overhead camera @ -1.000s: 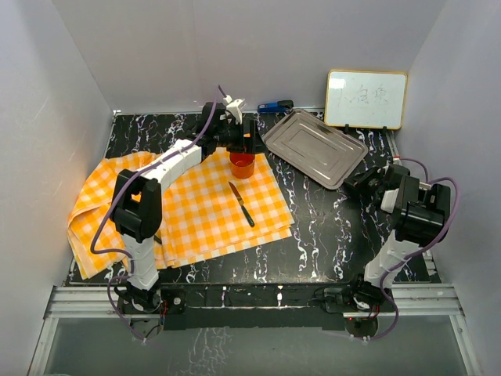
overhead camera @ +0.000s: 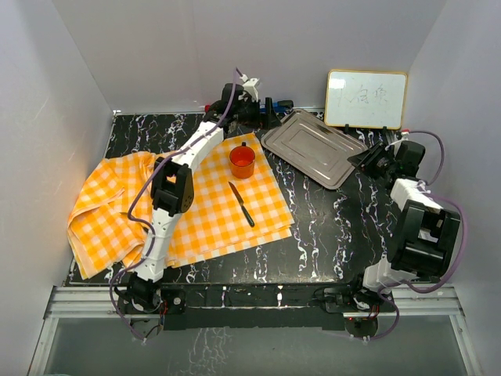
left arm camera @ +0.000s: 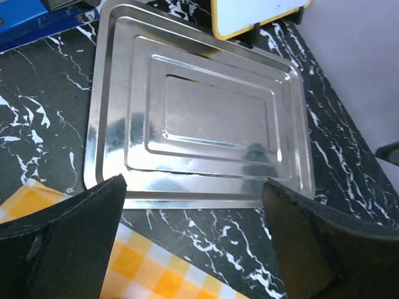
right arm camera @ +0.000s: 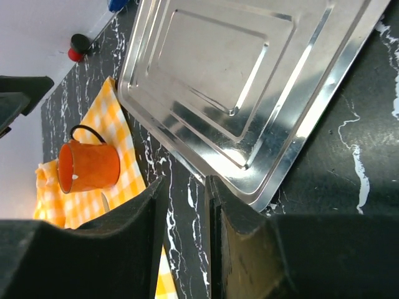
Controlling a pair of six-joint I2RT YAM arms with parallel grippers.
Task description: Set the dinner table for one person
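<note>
A silver rectangular tray (overhead camera: 313, 149) lies on the black marble table at the back right. My left gripper (overhead camera: 266, 116) is open, hanging above the table by the tray's left end. My right gripper (overhead camera: 362, 160) hovers beside the tray's right end, its fingers partly apart with nothing visible between them. An orange mug (overhead camera: 242, 163) stands on the yellow checked cloth (overhead camera: 203, 227), and a knife with a dark green handle (overhead camera: 247, 216) lies on the cloth below it.
A whiteboard (overhead camera: 364, 98) stands at the back right behind the tray. A blue object (left arm camera: 28, 28) lies at the back wall. The table front right of the cloth is bare, and the cloth is rumpled at left.
My left gripper has moved toward the back and right, away from over the mug. The right arm has risen and extended from its lower, folded pose beside the tray.
</note>
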